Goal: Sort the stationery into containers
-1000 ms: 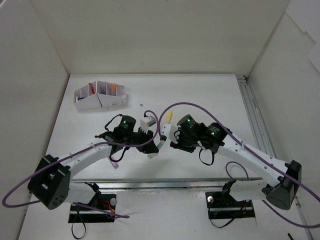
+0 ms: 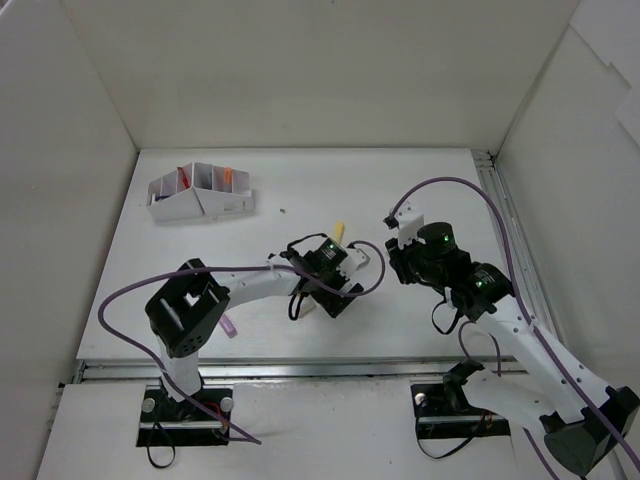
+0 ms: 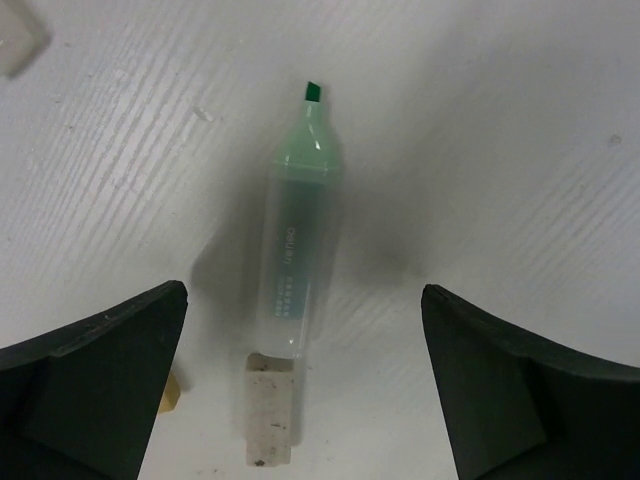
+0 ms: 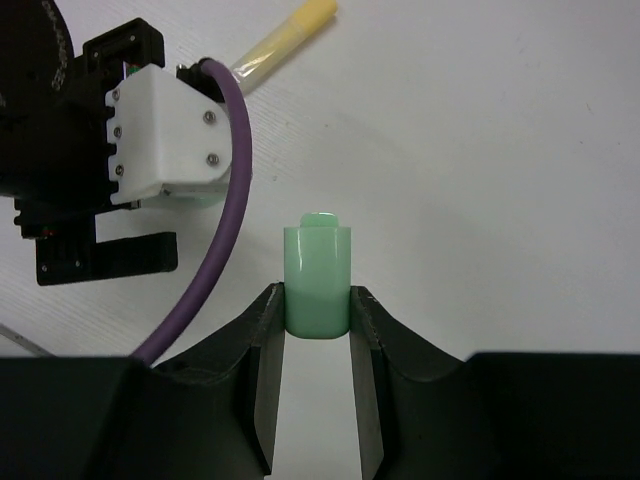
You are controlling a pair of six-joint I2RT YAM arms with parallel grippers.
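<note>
Uncapped, the green highlighter body lies on the white table with its dark green tip bare. My left gripper is open above it, fingers apart on either side and touching nothing. In the right wrist view my right gripper is shut on the green cap. A yellow highlighter lies just beyond the left gripper. A pale eraser sits at the rear end of the green body. Toward the left of the table is a pink-purple item. The white container stands at the back left.
Orange and red items stand in the container's compartments. The left gripper's housing is close beside the right gripper. A small dark speck lies mid-table. The back and right of the table are otherwise clear.
The left arm moved right; the right arm drew back to the right, still holding the cap. My left gripper dropped the green highlighter body onto the white table.
</note>
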